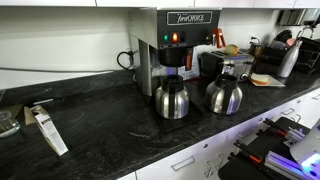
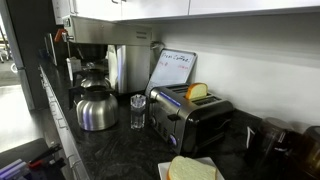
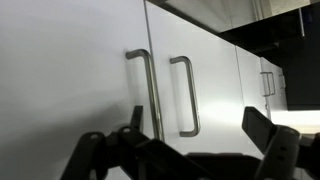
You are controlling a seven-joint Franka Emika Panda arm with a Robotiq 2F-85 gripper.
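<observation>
My gripper stands open in the wrist view, its dark fingers wide apart with nothing between them. Beyond them are white cabinet doors with two metal bar handles, a left handle (image 3: 152,95) and a right handle (image 3: 191,95); contact with either does not show. Exterior view 1 has part of the arm (image 1: 275,160) at the lower right, in front of the counter. On the counter (image 1: 95,120), one steel carafe (image 1: 172,100) sits under the coffee maker (image 1: 188,22). A second carafe (image 1: 223,96) stands to its right.
A silver toaster (image 2: 190,122) has a bread slice (image 2: 197,91) in its slot. More bread (image 2: 192,169) lies on a white plate at the counter's front. A clear glass (image 2: 138,110) stands between carafe and toaster. At the left, a white box (image 1: 50,132) lies beside mostly bare counter.
</observation>
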